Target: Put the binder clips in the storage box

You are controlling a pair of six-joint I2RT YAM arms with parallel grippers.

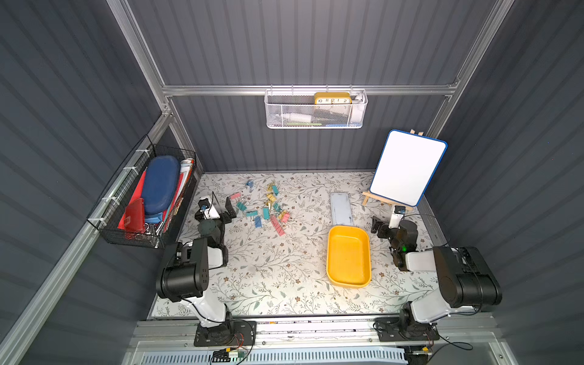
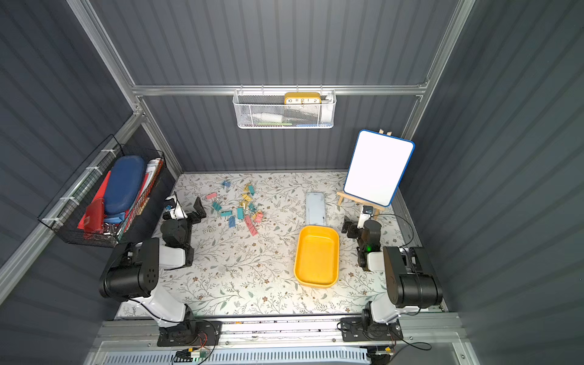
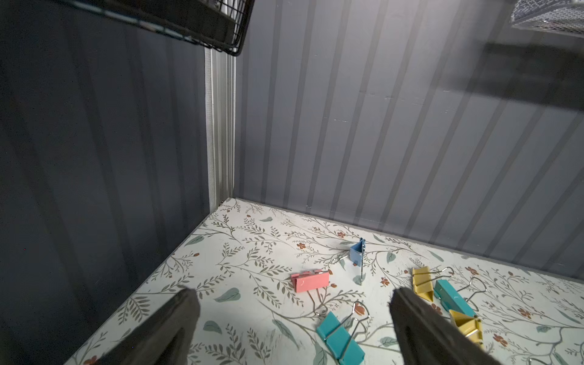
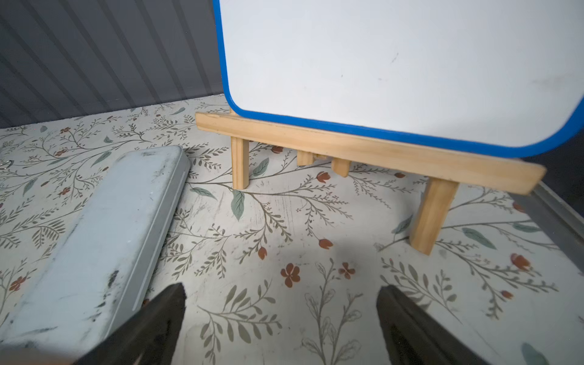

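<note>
Binder clips in pink, teal, blue and yellow lie scattered on the left half of the table, among them a pink clip (image 3: 312, 281), a teal clip (image 3: 340, 339), a blue clip (image 3: 357, 252) and a yellow clip (image 3: 422, 283). To their left is my left gripper, its fingers wide apart and empty. An open yellow box (image 1: 348, 256), with nothing inside, stands right of the table's middle. Over on the right, beside that box, my right gripper is also open, with only bare tabletop showing between its fingers.
Behind the yellow box lies a flat pale grey case (image 4: 103, 243). A whiteboard (image 1: 408, 167) on a wooden easel (image 4: 365, 140) rises at the back right. A black wire basket (image 1: 130, 237) hangs at the left wall. The table's front middle is clear.
</note>
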